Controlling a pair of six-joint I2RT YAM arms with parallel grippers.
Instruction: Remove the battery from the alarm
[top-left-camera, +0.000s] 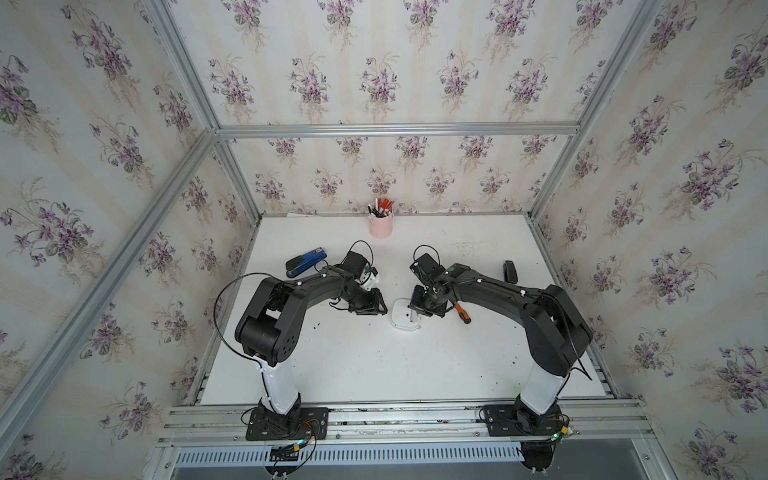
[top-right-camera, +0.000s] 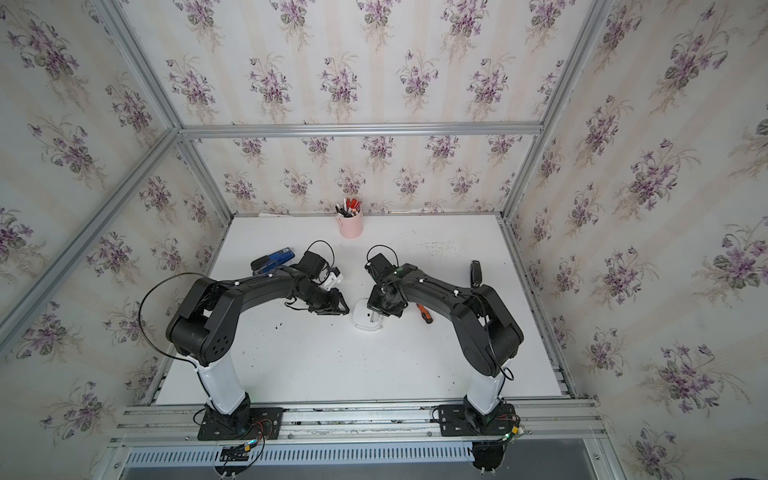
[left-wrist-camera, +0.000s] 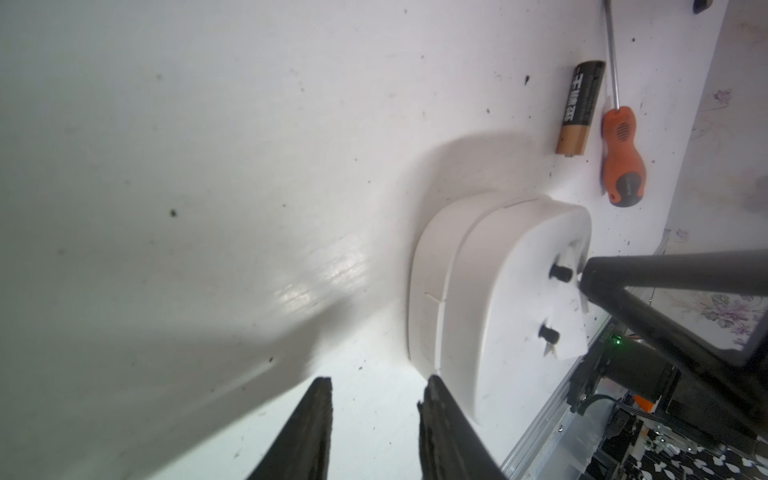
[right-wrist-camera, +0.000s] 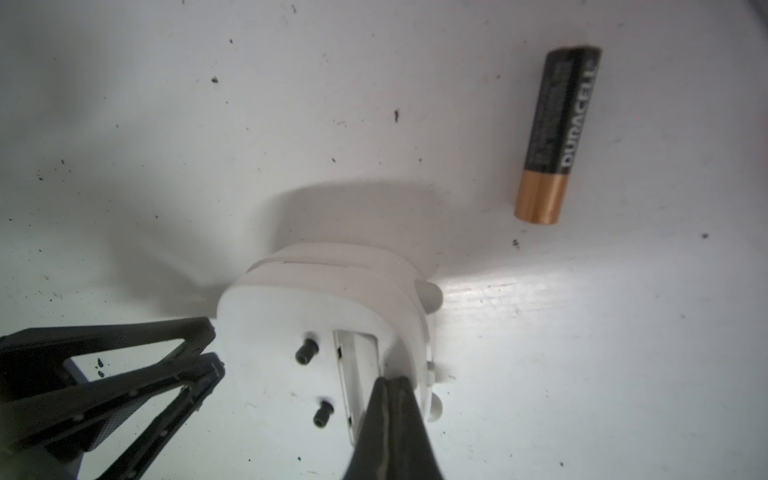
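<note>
The white alarm (left-wrist-camera: 512, 264) lies on the table between my two arms, its face with two black knobs and a slot-shaped compartment (right-wrist-camera: 357, 376) turned up. A black and copper Duracell battery (right-wrist-camera: 556, 136) rests loose on the table, apart from the alarm. Over the alarm's compartment edge, my right gripper is shut, with nothing visible between its fingers. My left gripper is part open beside the alarm, and its gap is empty. From above, the right gripper hides part of the alarm (top-left-camera: 402, 318).
An orange screwdriver (left-wrist-camera: 624, 156) lies close to the battery. Farther off are a pink pen cup (top-left-camera: 381, 225), a blue and black tool (top-left-camera: 305, 261) and a black object (top-left-camera: 510, 272). The front of the table is clear.
</note>
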